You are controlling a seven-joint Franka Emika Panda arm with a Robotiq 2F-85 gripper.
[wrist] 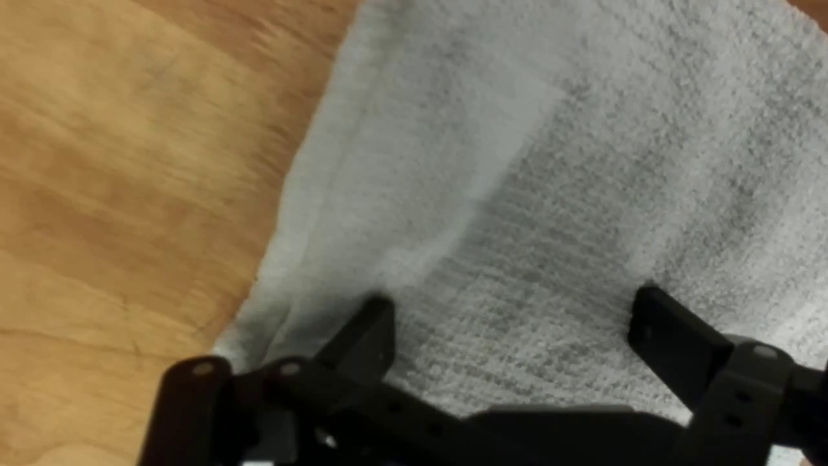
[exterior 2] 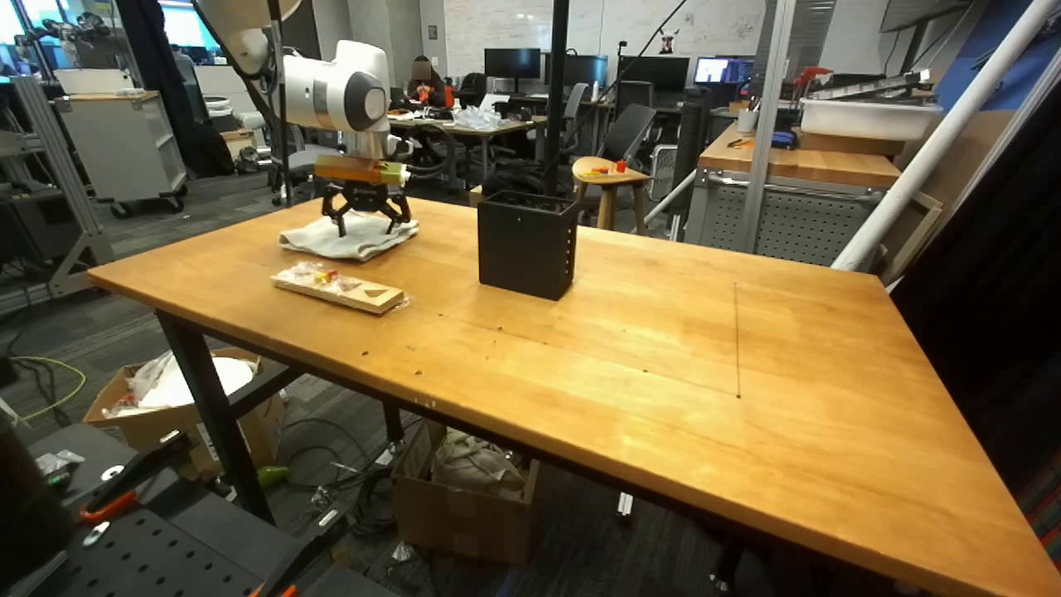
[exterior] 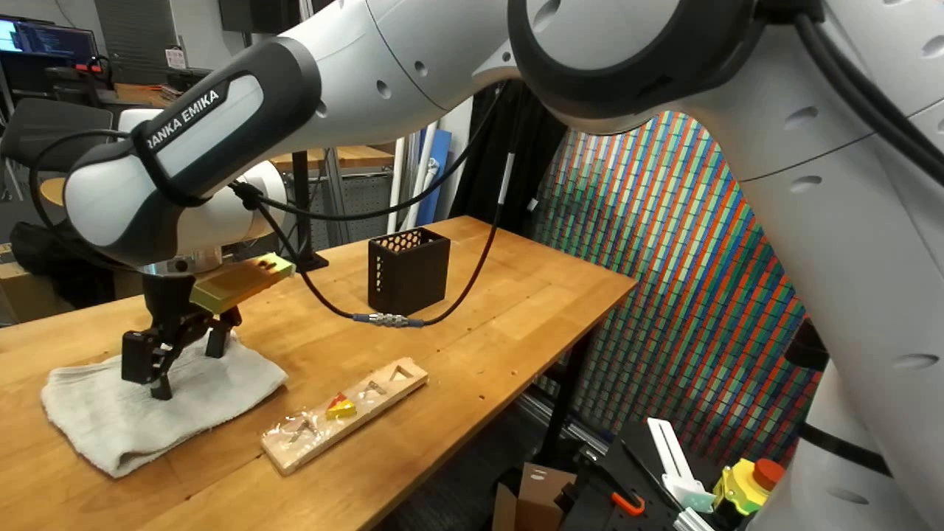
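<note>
A folded whitish cloth (exterior: pixel 212 395) lies flat on the wooden table, wrinkled at its near corner. Over it, my gripper (exterior: pixel 189 373) points straight down with its fingers open. In the wrist view the two fingertips of the gripper stand wide apart, and cloth (wrist: pixel 497 233) fills the space below and between them. The fingertips look to be at or very near the cloth's surface; whether they press on it I cannot tell. From the far side, exterior view 2 also has the gripper (exterior 2: pixel 370 227) low over the cloth (exterior 2: pixel 348 245).
Beside the cloth lies a wooden block with triangular cutouts (exterior: pixel 354 414), in clear wrap, with red and yellow pieces. A black perforated bin (exterior: pixel 408 276) stands farther along. The table's far end (exterior 2: pixel 796 378) is clear. A cable (exterior: pixel 482 257) hangs from my arm above the table.
</note>
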